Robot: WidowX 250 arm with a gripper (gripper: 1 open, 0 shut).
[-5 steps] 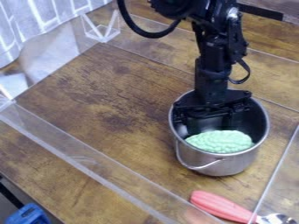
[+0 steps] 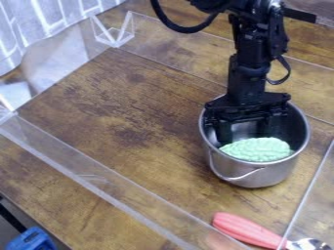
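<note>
A steel pot (image 2: 255,172) with a wire handle stands on the wooden tabletop at the right. Inside it lies a pale green, bumpy oval object (image 2: 255,149). My black gripper (image 2: 248,119) reaches down from the top into the back part of the pot, above the green object. Its fingertips are dark against the pot's interior, so I cannot tell whether they are open or shut, or whether they touch anything.
A pink-handled utensil (image 2: 251,230) with a metal head lies at the front right. Clear plastic barriers edge the work area. The left and middle of the tabletop (image 2: 117,117) are bare. A blue object (image 2: 33,240) sits at the lower left corner.
The pot with the green object in it has shifted slightly to the right over the last second, and my gripper has moved slightly with it.
</note>
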